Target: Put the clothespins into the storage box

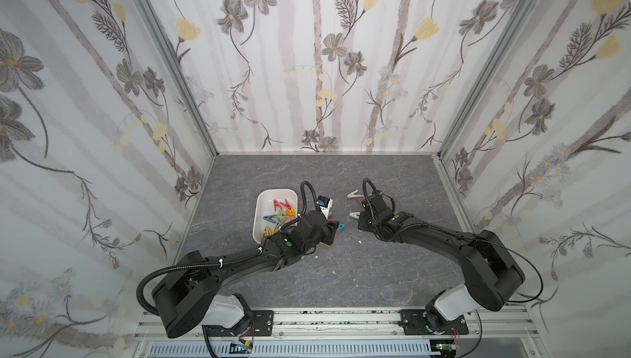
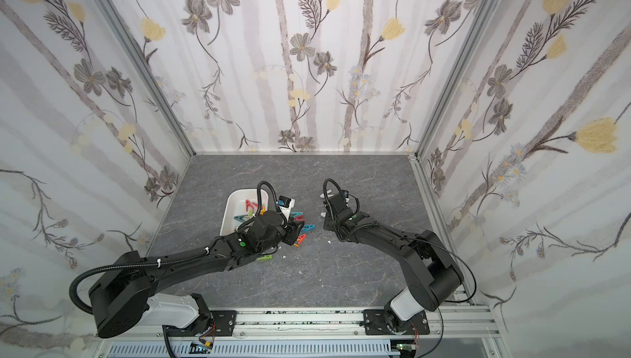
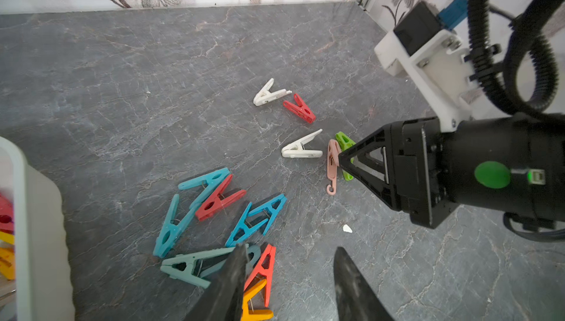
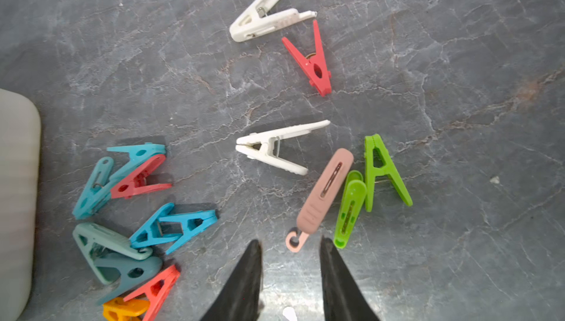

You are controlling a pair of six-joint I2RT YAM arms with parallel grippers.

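Observation:
My left gripper stands open above the table, nothing between its fingers; an orange clothespin (image 3: 257,309) and a red-orange clothespin (image 3: 261,271) lie close by its left finger. Open too and empty, my right gripper is over the right-hand pins. Just beyond its tips lie a pink hooked clothespin (image 4: 325,191), a green clothespin (image 4: 350,209) and another green clothespin (image 4: 382,170). Further off are a white clothespin (image 4: 276,144) and a small red clothespin (image 4: 313,61). The white storage box (image 1: 259,212) at the left holds several coloured pins, partly hidden by the left arm.
Another white clothespin (image 4: 267,17) lies toward the back. Teal, blue and red pins cluster between box and right-hand pins, including a blue clothespin (image 4: 173,226). A lone green clothespin (image 2: 264,257) lies near the left arm. The back and right of the table are otherwise clear.

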